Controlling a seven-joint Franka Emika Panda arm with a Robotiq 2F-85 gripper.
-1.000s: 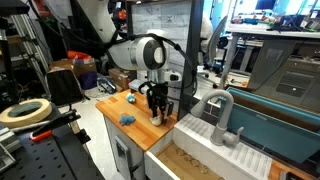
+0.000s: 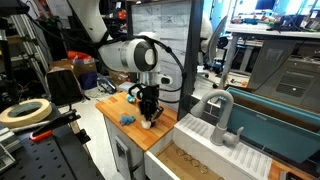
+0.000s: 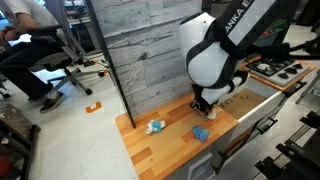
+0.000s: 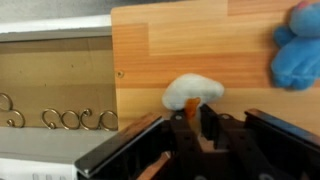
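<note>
A small white toy with an orange part shows at my fingertips in the wrist view, over the wooden tabletop. My gripper points down and is shut on it, the orange part between the fingers. In exterior view 1 the white toy is just under the gripper, low over the wood; whether it touches the surface I cannot tell. A blue plush toy lies on the wood to the left, and at the upper right in the wrist view.
An open drawer with metal rings adjoins the wood. The sink faucet and white drying rack stand to the right. Another blue and white toy lies farther along the wood. Bare wood separates the toys.
In exterior view 1 my gripper and the white toy have shifted left and toward the front edge, away from the faucet. The blue plush toy has stayed put.
</note>
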